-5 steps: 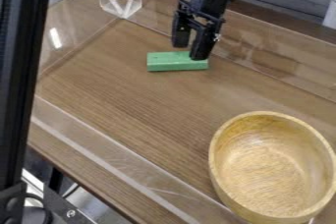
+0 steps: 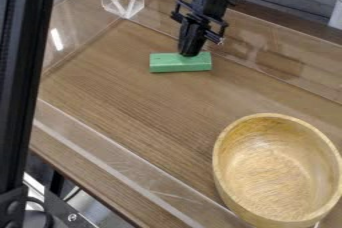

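A green rectangular block (image 2: 171, 63) lies flat on the wooden table (image 2: 134, 107) in the upper middle. The black gripper (image 2: 189, 50) reaches down from the top, its fingertips low over the block's top at its back edge, right of the middle. It appears shut, with nothing visible between its fingers; whether the tips touch the block is unclear.
A large round tan bowl (image 2: 274, 172) occupies the lower right. A clear angular plastic object (image 2: 120, 2) stands at the upper left. The table between block and bowl is clear. A dark frame edges the left side.
The gripper has shifted slightly left and down over the block, and its fingers appear closer together than about a second ago. The block has not visibly moved.
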